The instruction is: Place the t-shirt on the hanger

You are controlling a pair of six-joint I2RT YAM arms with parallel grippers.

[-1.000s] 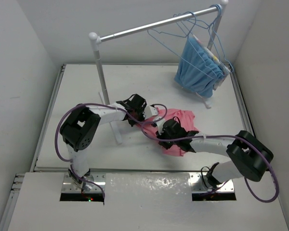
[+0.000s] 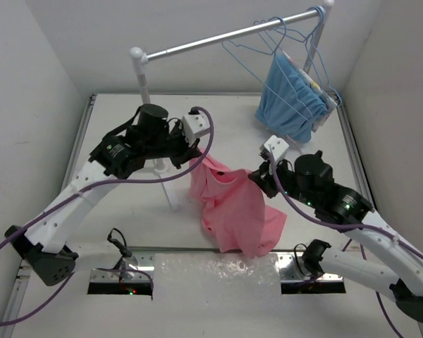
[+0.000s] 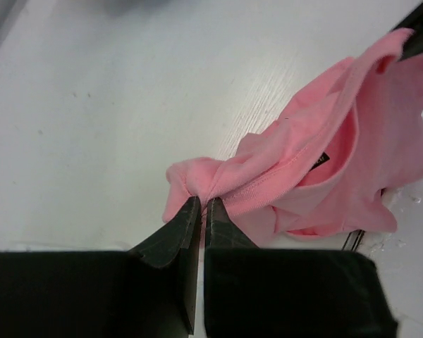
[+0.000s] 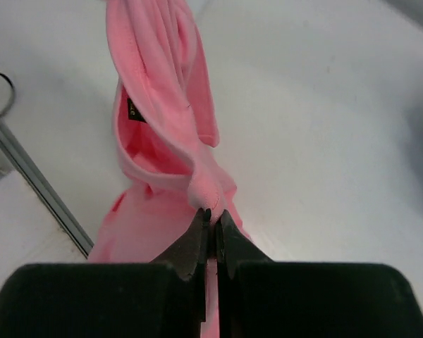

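Note:
The pink t-shirt [image 2: 229, 208] hangs between my two grippers, pinched at two spots along its upper edge, its lower part drooping toward the front of the table. My left gripper is shut on a fold of pink cloth. Another fold is caught in my right gripper, also shut. A dark label [image 4: 135, 110] shows inside the sagging neck opening. At the upper right, an empty blue hanger [image 2: 261, 81] hangs from the rail, apart from the shirt.
The white rail [image 2: 218, 39] crosses above the back of the table. Blue and patterned garments [image 2: 294, 95] hang at its right end, with other blue hangers. Bare white table [image 2: 120, 211] lies left of the shirt.
Both arms have lifted and spread apart, the left one moving left. The shirt, earlier bunched on the table, is now raised and hangs stretched between the grippers.

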